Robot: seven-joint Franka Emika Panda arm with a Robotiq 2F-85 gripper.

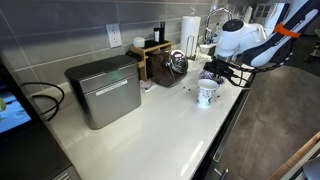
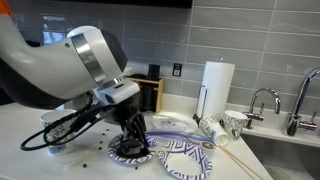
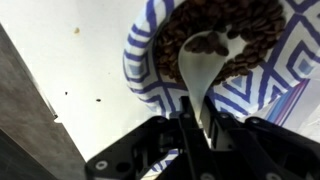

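In the wrist view, my gripper is shut on the handle of a white scoop [image 3: 201, 67]. A few dark coffee beans lie in the scoop's bowl, over a blue-and-white patterned bowl [image 3: 138, 48] of coffee beans [image 3: 248, 22]. Seen from the second exterior view, the gripper [image 2: 135, 143] points down at the patterned bowl [image 2: 115, 157], hiding part of it. A white container [image 1: 207, 92] stands nearby on the counter; its inside cannot be made out.
A patterned plate [image 2: 190, 160] lies right beside the bowl. Behind are a paper towel roll [image 2: 216, 88], cups [image 2: 234, 122] and a sink tap [image 2: 296, 120]. A few beans are scattered on the counter. A metal bin [image 1: 107, 92] stands further left, with clear counter before it.
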